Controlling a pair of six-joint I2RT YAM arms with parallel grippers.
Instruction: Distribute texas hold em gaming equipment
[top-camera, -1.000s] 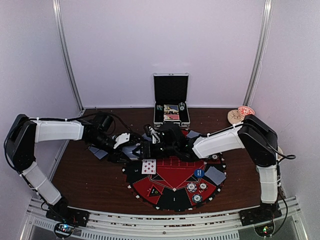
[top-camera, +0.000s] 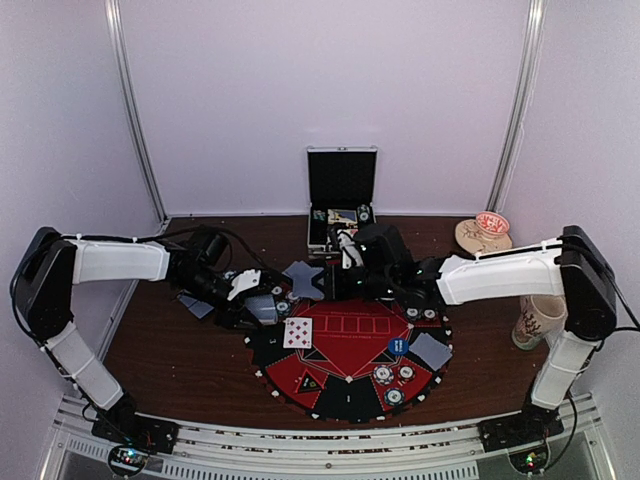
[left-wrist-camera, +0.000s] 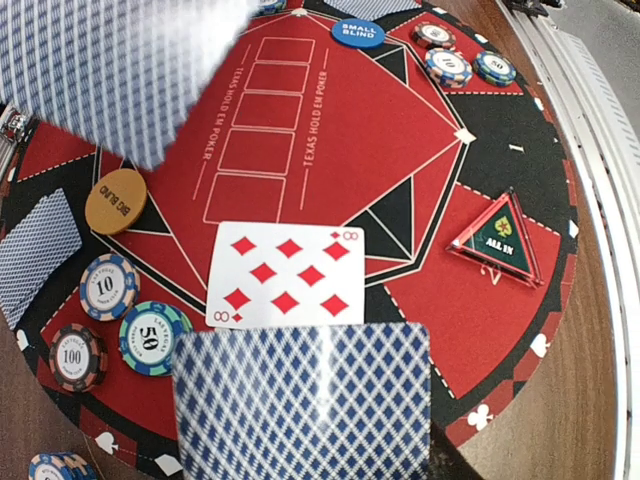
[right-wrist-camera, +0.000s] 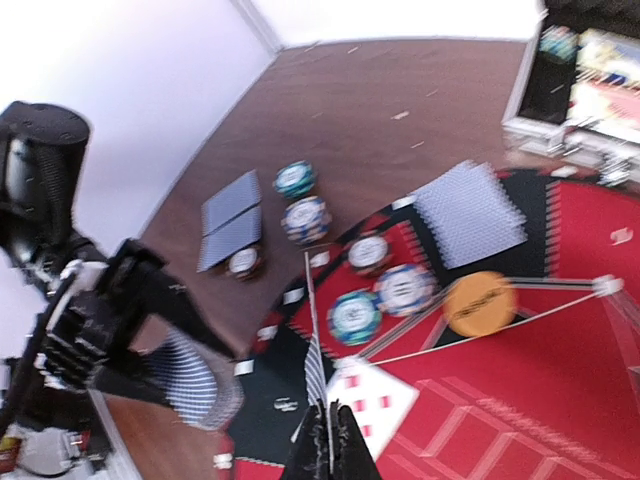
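My left gripper (top-camera: 255, 305) is shut on blue-backed cards (left-wrist-camera: 300, 400) above the red poker mat (top-camera: 350, 360)'s left side. My right gripper is shut on a thin card (right-wrist-camera: 312, 350), seen edge-on, held upright; from the top it hangs near the mat's back left (top-camera: 305, 280). An eight of diamonds (left-wrist-camera: 285, 270) lies face up beside the big blind button (left-wrist-camera: 116, 200). Chips (left-wrist-camera: 110, 285), card backs (top-camera: 430, 350), a small blind button (top-camera: 398, 346) and an all-in marker (left-wrist-camera: 495, 237) lie on the mat.
An open chip case (top-camera: 342, 200) stands at the back. Stacked coasters (top-camera: 482, 236) and a cup (top-camera: 537, 322) are at the right. Spare cards (right-wrist-camera: 230, 220) and chip stacks (right-wrist-camera: 305, 218) lie on the wood left of the mat. The front corners are clear.
My right arm has moved back and to the right, lifting a card away from the left gripper, which stays in place with cards in it.
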